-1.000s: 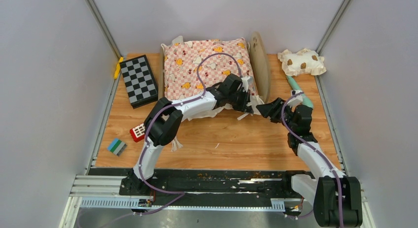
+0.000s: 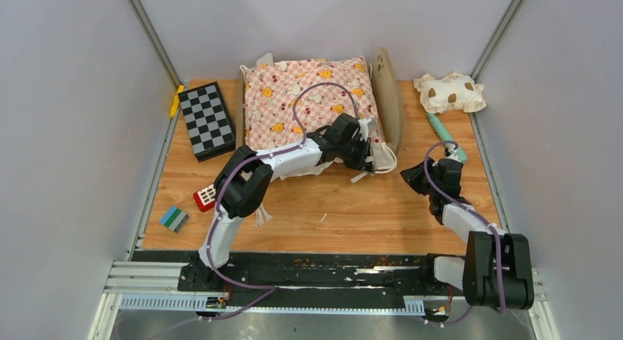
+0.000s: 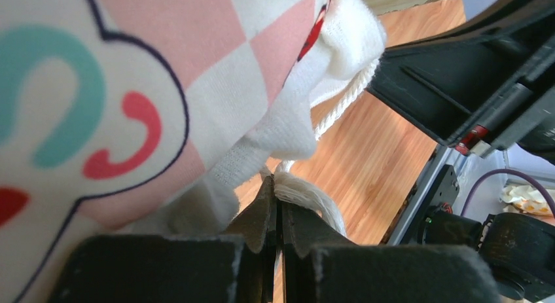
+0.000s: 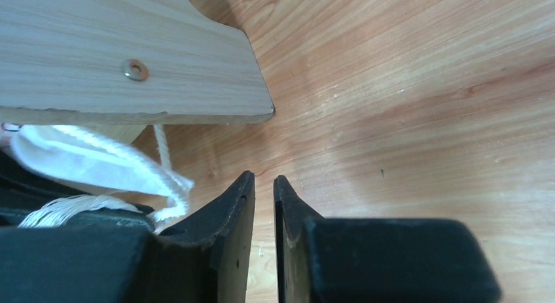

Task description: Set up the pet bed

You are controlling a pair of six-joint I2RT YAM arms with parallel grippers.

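Note:
The pet bed's cushion (image 2: pixel 305 98), pink-and-white checked with animal prints, lies between wooden side boards, with one board (image 2: pixel 387 98) on its right. White cord (image 3: pixel 345 103) runs from the cushion's white cloth edge down to my left gripper, which is shut with the cord pinched at its tips. From above, a loop of cord (image 2: pixel 394 160) sticks out to the right of that gripper. My right gripper is part open over bare table, nothing between its fingers; the cord and board lie to its left in the right wrist view.
A chessboard (image 2: pixel 208 121) stands left of the bed. Below it are a red box (image 2: pixel 205 198) and a striped block (image 2: pixel 174 219). A small frilled pillow (image 2: pixel 449 93) and a green roll (image 2: pixel 445 134) lie at the right. The front middle of the table is clear.
My right gripper has drawn back to the right and toward the front, away from the left gripper. The cord loop there now shows more fully. The left arm stays nearly still.

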